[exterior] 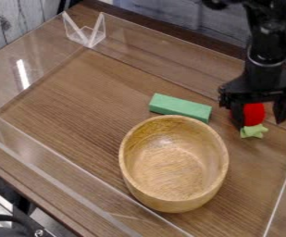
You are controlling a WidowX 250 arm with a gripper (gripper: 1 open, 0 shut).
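My black gripper [255, 93] is low at the right, open, its fingers on either side of a red object [253, 113], which is partly hidden by it. A pale green piece [254, 131] lies just in front of the red object. Whether the fingers touch the red object is hard to tell.
A green block [181, 106] lies to the left of the gripper. A large tan bowl [172, 159] fills the lower middle. A clear plastic item [84, 33] stands at the back left. The left of the wooden table is clear.
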